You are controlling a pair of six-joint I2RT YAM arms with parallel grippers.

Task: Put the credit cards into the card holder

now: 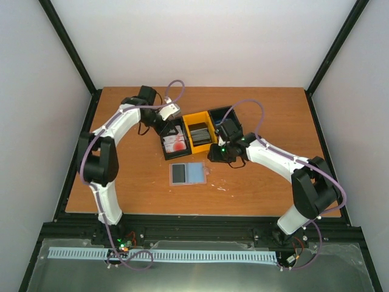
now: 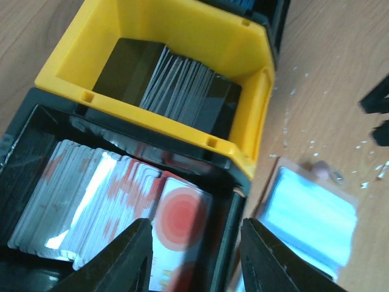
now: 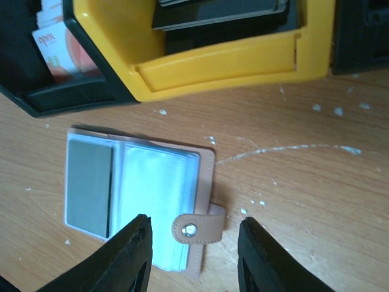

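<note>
The card holder [image 3: 161, 191] lies spread open on the table, a dark card [image 3: 89, 185] in its left pocket and a clear blue-tinted sleeve on its right. Red-and-white cards [image 2: 115, 194] fill the black bin at the left of the row; the foremost shows a red circle. Dark cards [image 2: 176, 88] stand in the yellow bin. Above the black bin, my left gripper is open with nothing between its fingers. My right gripper hangs open and empty over the table near the holder's snap strap [image 3: 199, 229].
A second black bin [image 1: 231, 118] stands right of the yellow bin [image 1: 199, 134], partly hidden by my right arm. Small white specks are scattered on the wood beside the holder. The table's right side [image 1: 285, 115] is clear.
</note>
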